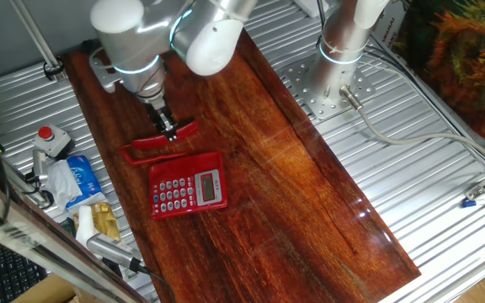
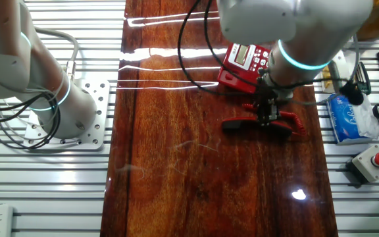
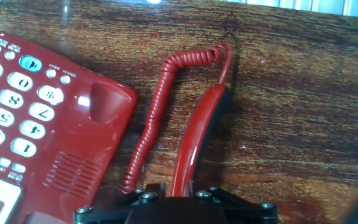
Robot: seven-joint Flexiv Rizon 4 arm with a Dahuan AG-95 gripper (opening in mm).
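A red desk phone [image 1: 188,185] rests on the wooden board, keypad and small display facing up. Just beyond it lies its red handset [image 1: 142,143], off the base and joined to it by a coiled red cord [image 3: 151,115]. My gripper [image 1: 171,135] points down at the handset's middle. In the wrist view the handset [image 3: 194,140] runs up from between the two dark fingertips, one on each side. Whether they press on it cannot be made out. From the other side, the gripper [image 2: 266,122] hides the handset's middle; the handset seems to lie at board level.
The glossy wooden board [image 1: 293,202] is bare right of the phone. Off its left edge stand a red-button box [image 1: 51,141], a blue-and-white packet [image 1: 81,181] and a white-and-grey device [image 1: 108,247]. My arm's base column [image 1: 343,50] stands on a metal plate at the right.
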